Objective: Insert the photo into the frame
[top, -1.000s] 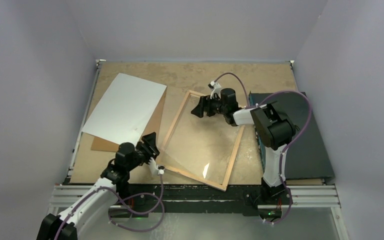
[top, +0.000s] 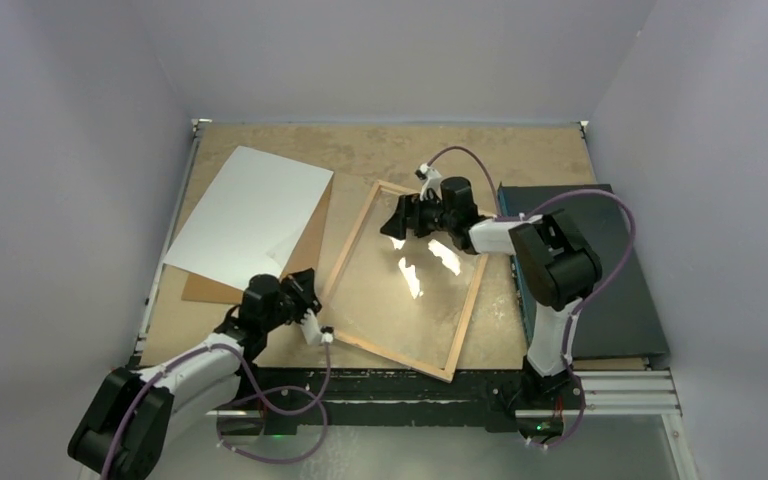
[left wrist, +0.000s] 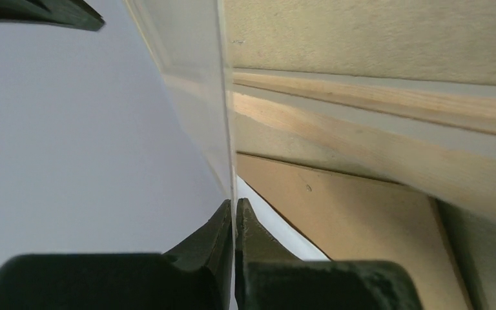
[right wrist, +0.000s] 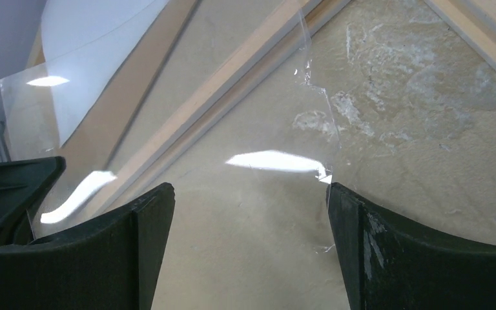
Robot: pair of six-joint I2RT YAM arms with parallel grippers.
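Note:
A clear sheet [top: 417,280] with bright reflections spans the wooden frame [top: 469,305]. In the left wrist view, the sheet [left wrist: 197,84] appears edge-on and runs down between the fingertips of my left gripper, shut on its thin edge over the frame's lower left corner. My right gripper stands open above the upper part of the frame. Beneath its parted fingers stretches the sheet [right wrist: 278,161], one edge passing close to the right-hand fingertip. No printed picture shows; a white sheet [top: 245,215] lies at the left.
Under the white sheet is a brown board [top: 307,238]. A large dark green panel [top: 615,280] occupies the right side. Bare table [top: 380,150] shows along the back. Purple hoses loop around both arms.
Bright reflections on the clear sheet have grown and shifted upward toward my right gripper. My left gripper has edged slightly rightward. The right gripper has barely moved.

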